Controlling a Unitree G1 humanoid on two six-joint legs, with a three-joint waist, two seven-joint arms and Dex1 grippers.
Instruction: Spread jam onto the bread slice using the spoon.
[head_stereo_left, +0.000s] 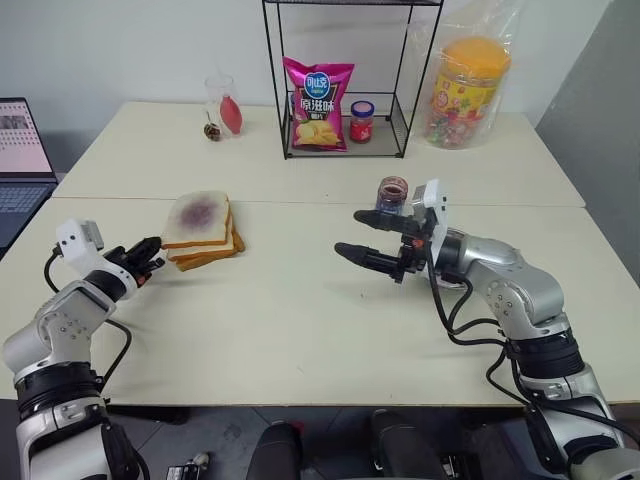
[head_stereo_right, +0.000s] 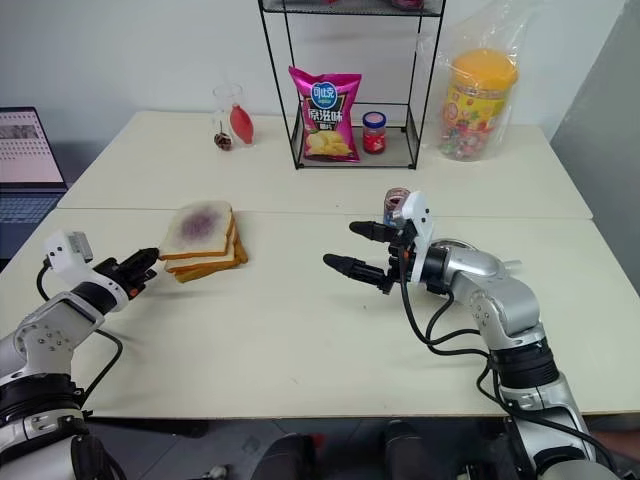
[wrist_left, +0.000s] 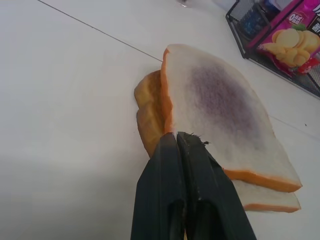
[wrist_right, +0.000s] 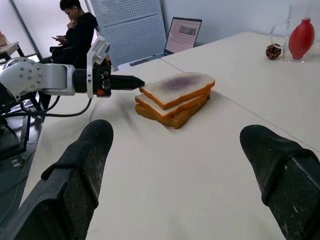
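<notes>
A stack of bread slices lies on the left of the table, its top bread slice (head_stereo_left: 190, 232) marked by a purple jam patch (wrist_left: 225, 97). Just left of the stack, my left gripper (head_stereo_left: 158, 250) is shut with nothing between its fingers. My right gripper is wide open above the table's right half, empty. Behind it stands the opened jam jar (head_stereo_left: 391, 192), partly hidden by the hand in the head right view. I cannot make out the spoon in these views.
At the back, a black wire rack (head_stereo_left: 345, 150) holds a pink chip bag (head_stereo_left: 318, 105) and a small red jar (head_stereo_left: 361, 122). A glass jug (head_stereo_left: 222, 105) sits back left, a large candy jar (head_stereo_left: 465, 95) back right, a laptop (head_stereo_left: 25, 165) far left. The table's centre is clear.
</notes>
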